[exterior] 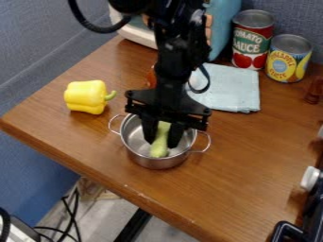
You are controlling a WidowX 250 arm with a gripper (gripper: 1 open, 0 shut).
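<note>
My black gripper [168, 121] is lowered over a steel pot [159, 159] with two side handles, its fingers reaching into the pot around a pale green-yellow vegetable [159, 144] lying inside. Whether the fingers are closed on it is hard to tell, as the gripper's body hides much of it. A yellow bell pepper [86, 95] lies on the wooden table to the left of the pot.
Behind the arm lie a folded cloth [228, 92], a red-labelled can [251, 43] and a yellow can [288, 59]. A small brown bottle [315, 91] stands at the right. The table [228, 189] is clear between the pot and a black object with a white knob at the front right.
</note>
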